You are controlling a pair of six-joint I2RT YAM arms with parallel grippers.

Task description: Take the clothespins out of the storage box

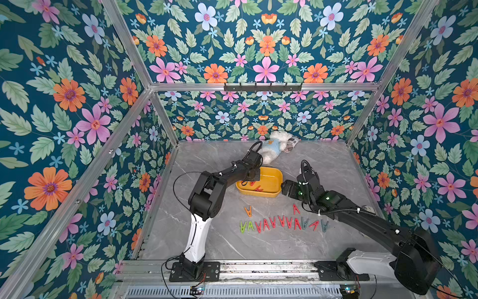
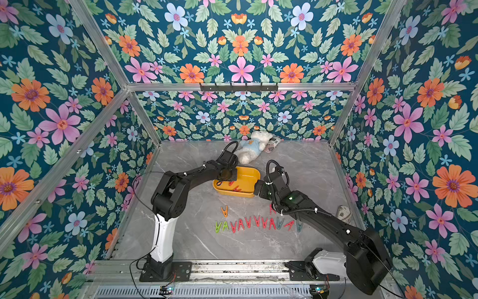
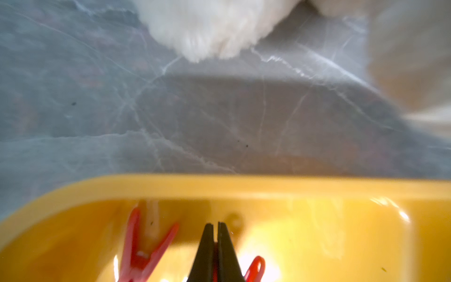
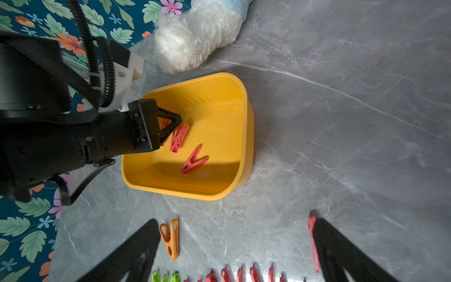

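Note:
Several red clothespins lie in the yellow storage box [image 4: 250,141]. Low inside the box's left half, my left gripper has its black fingers nearly together, with a sliver of red clothespin [image 3: 215,265] between them. Most of that pin is hidden by the fingers and the frame's lower edge. To its left rests a V-shaped red clothespin [image 3: 136,265], and just right shows the loop of another red pin [image 3: 256,268]. One more red clothespin [image 4: 193,160] lies towards the box's near side. My right gripper stands open and empty, right of the box over the table.
In front of the box, an orange clothespin [image 1: 248,210] and a row of red, green and grey-blue pins [image 1: 281,221] cover the table. A white plush toy [image 1: 271,149] in blue sits right behind the box. Bare table [image 4: 357,117] spreads to the box's right.

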